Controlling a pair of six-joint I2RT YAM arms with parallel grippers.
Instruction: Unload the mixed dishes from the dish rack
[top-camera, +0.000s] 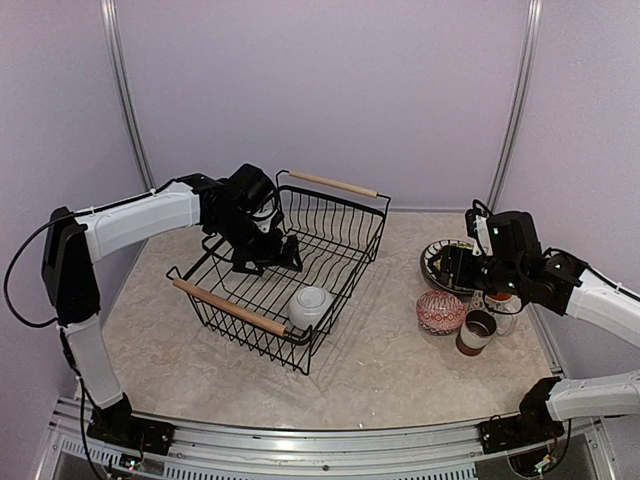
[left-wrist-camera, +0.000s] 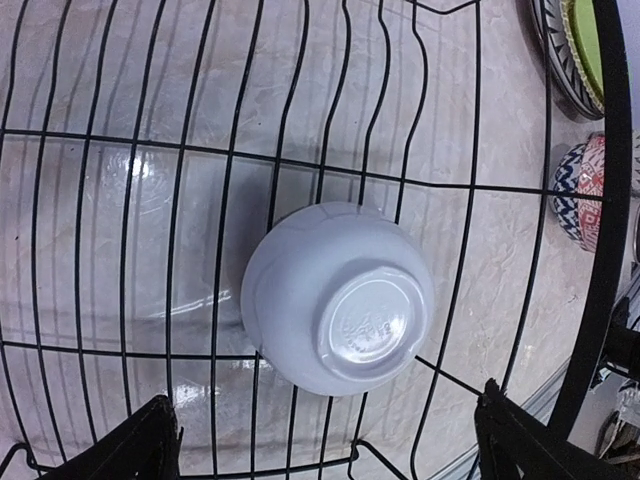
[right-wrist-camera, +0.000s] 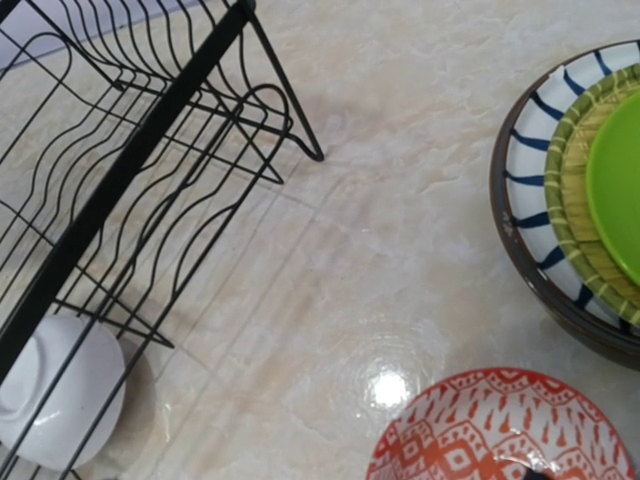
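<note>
A white bowl lies upside down on the wire floor of the black dish rack, near the rack's front right corner. From the left wrist view, the bowl shows its round foot, ahead of my widely spaced fingers. My left gripper is open above the rack, up and left of the bowl, apart from it. My right gripper hovers over the stacked dishes at the right; its fingers are too dark to read.
Right of the rack are a patterned plate with green dishes on it, a red patterned bowl, a brown-and-white cup and a clear glass. Wooden handles top the rack's ends. The counter between rack and dishes is clear.
</note>
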